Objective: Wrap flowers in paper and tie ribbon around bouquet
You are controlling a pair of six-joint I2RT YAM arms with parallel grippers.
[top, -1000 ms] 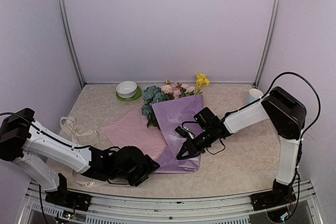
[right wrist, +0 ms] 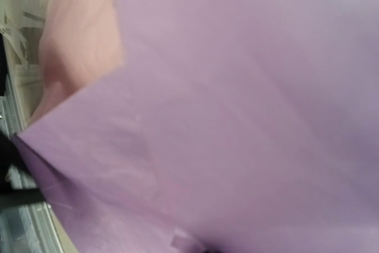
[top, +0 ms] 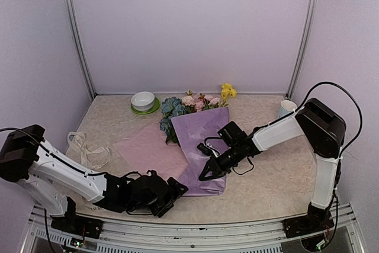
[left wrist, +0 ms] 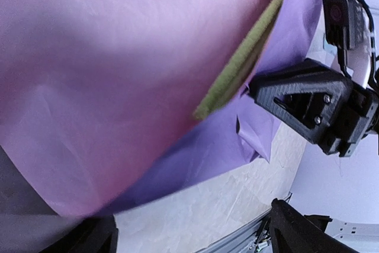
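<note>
Purple wrapping paper lies over pink paper at the middle of the table, with blue, pink and yellow flowers at its back edge. A green stem shows between paper layers in the left wrist view. My right gripper presses at the folded purple paper; whether its fingers grip it is unclear. My left gripper stands open at the paper's lower left edge, low over the table. The right wrist view is blurred and mostly filled with purple paper.
A white bowl on a green plate sits at back left, white cords at left, a white cup at back right. The table's front right is clear.
My left gripper has moved slightly toward the front edge and to the right. The right arm looks unchanged.
</note>
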